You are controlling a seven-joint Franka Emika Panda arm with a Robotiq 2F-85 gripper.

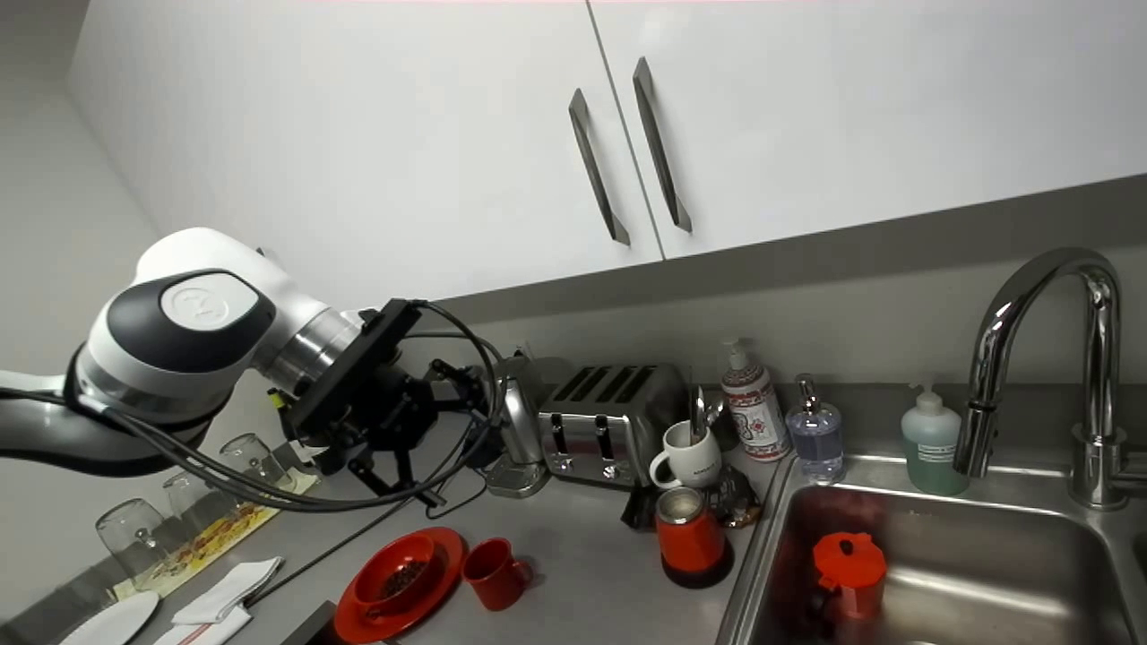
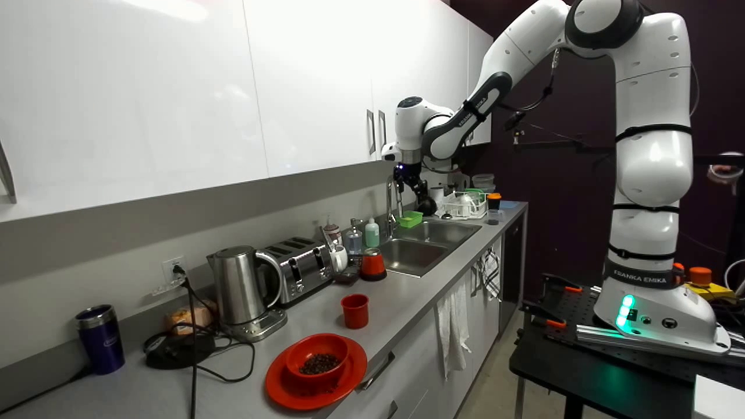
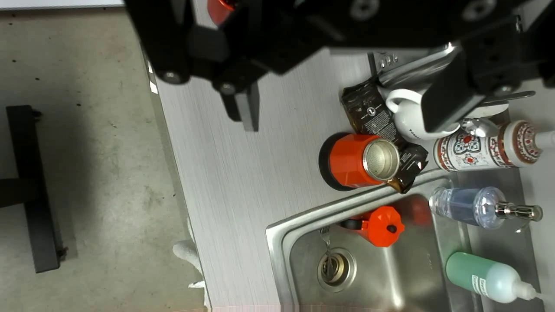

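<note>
My gripper [image 1: 453,446] is open in midair above the counter, nothing between its fingers. In the wrist view its two fingers [image 3: 249,110] stand wide apart. On the counter by the sink's edge stands a red pot base [image 3: 354,160] with a metal rim and a dark foot. A red faceted pot top [image 3: 383,227] with a dark knob and handle lies in the sink [image 1: 978,570]. Left of the base in exterior view 1 are a red mug [image 1: 495,573] and a red bowl [image 1: 400,568] of dark beans on a red plate [image 2: 280,380].
A white mug with utensils [image 1: 688,457], a toaster [image 1: 589,430], a kettle [image 2: 234,279] and several pump bottles line the wall. A dark packet [image 3: 375,112] lies beside the base. The tall faucet [image 1: 1102,355] rises behind the sink. Bare counter lies along the front.
</note>
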